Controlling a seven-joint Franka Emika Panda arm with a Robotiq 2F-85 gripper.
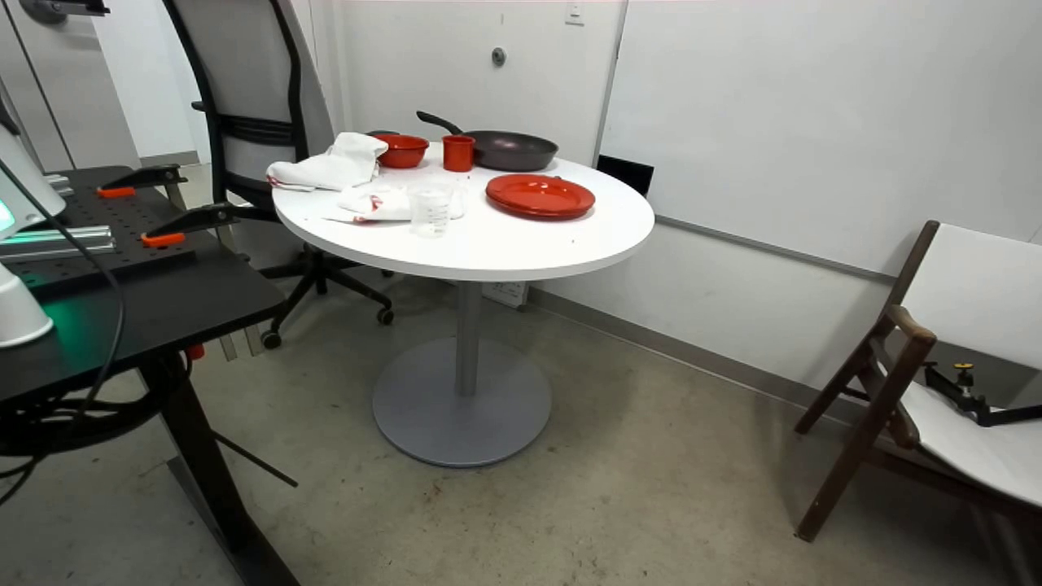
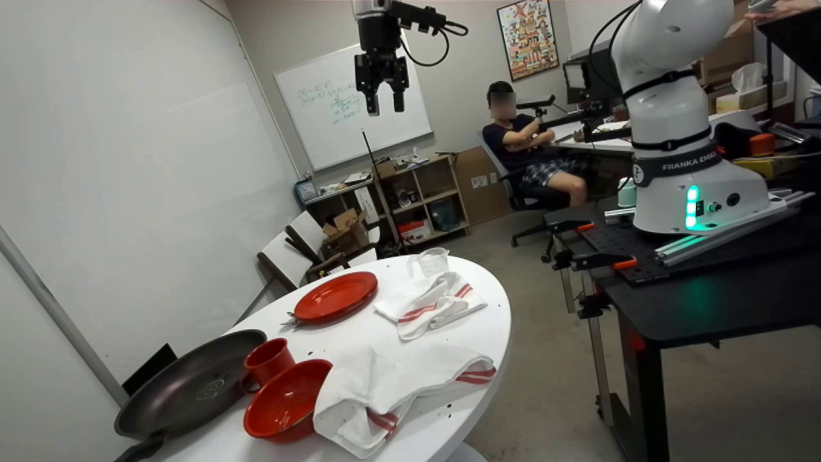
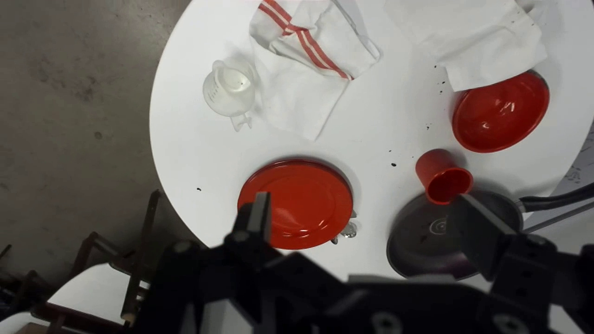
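High above the round white table, my gripper stands open and empty in exterior view 2. Its dark fingers show wide apart in the wrist view. On the table lie a red plate, a red mug tipped or leaning in appearance there but upright in exterior view 1, and a red bowl. A black frying pan sits by the mug. A clear measuring cup stands near two white cloths, one red-striped cloth and another cloth touching the bowl.
Silver utensils poke out beside the plate. The black robot bench stands apart from the round table. A person sits in the background, and a wooden chair is at right in exterior view 1.
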